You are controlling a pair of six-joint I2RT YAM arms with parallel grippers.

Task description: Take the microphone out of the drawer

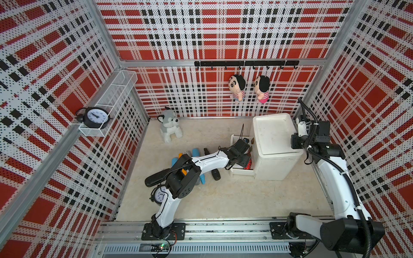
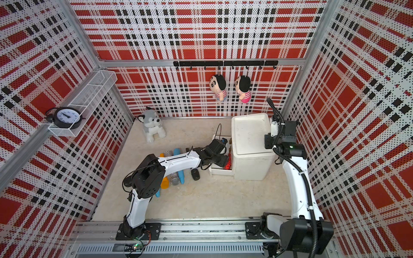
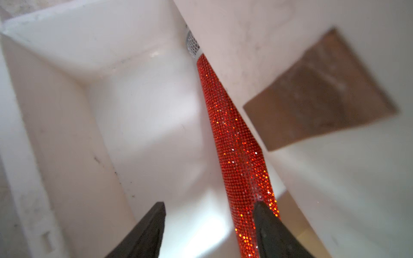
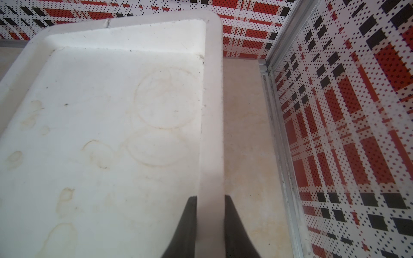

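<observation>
The microphone, with a red glittering handle and silver mesh head, lies in the white drawer along the cabinet side. My left gripper reaches down into the drawer, open. Its right finger overlaps the handle's near part in the left wrist view, with some handle showing inside the gap. Whether they touch, I cannot tell. From above, the left arm hides much of the drawer, leaving a red patch of microphone visible. My right gripper is shut on the right rim of the white cabinet.
A dark object, blue items and orange ones lie under the left arm. A grey plush dog sits at the back left. Two dolls hang on the back wall. The front middle of the table is bare.
</observation>
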